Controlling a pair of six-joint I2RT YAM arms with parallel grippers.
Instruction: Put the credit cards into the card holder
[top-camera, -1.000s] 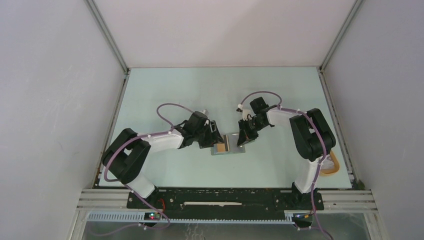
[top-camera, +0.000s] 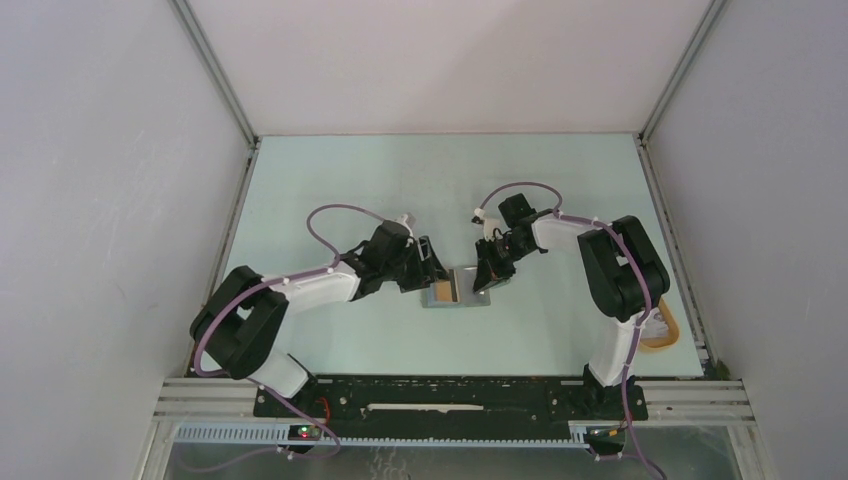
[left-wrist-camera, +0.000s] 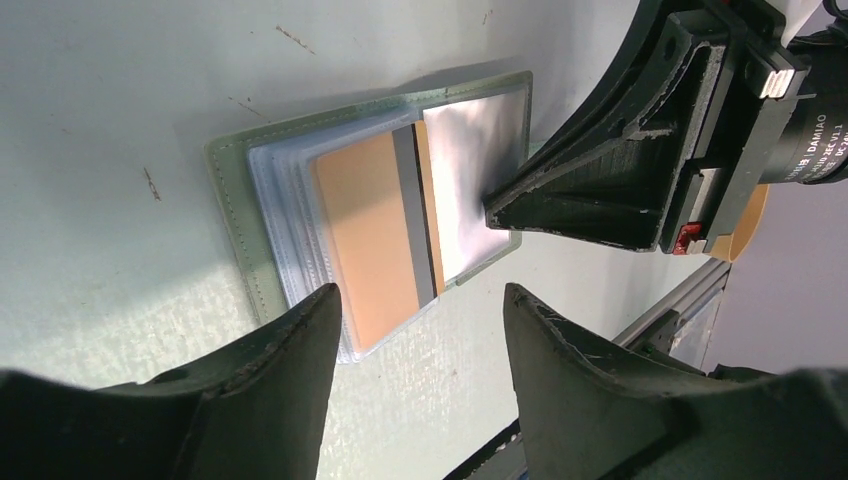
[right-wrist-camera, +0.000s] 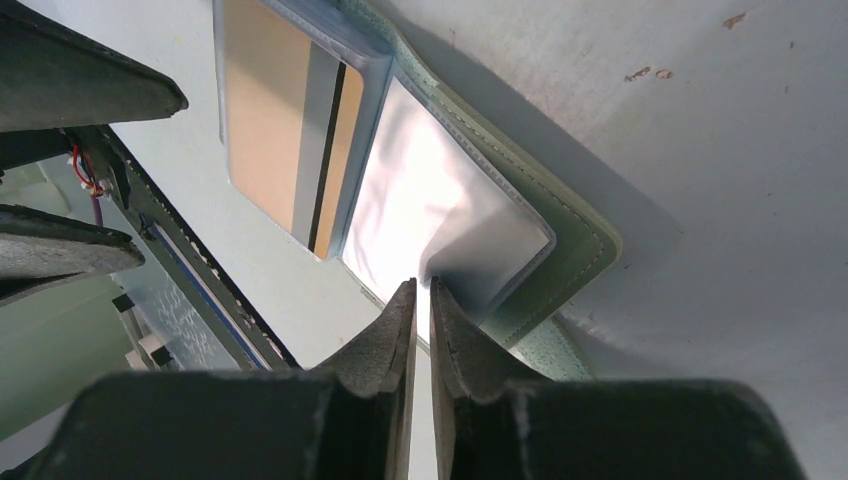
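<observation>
Lying open on the table is the grey-green card holder (left-wrist-camera: 235, 190), its clear sleeves stacked on the left half. A tan card (left-wrist-camera: 362, 240) with a grey and black stripe sits in the upper sleeve. The other half bears a white page (right-wrist-camera: 430, 200). My left gripper is open above the near edge of the tan card's sleeve, nothing between its fingers. Over the white page stands my right gripper, its fingertips parted by a narrow gap and pointing down at the page. Whether they touch it is hard to tell.
An orange-rimmed container (top-camera: 675, 325) with pale contents stands at the right table edge, behind the right arm. Both grippers are close together over the holder. The table is bare behind and in front of it.
The left arm has drawn back a little to the left, its elbow shifting outward. The right arm looks the same, and the holder lies nearly where it was.
</observation>
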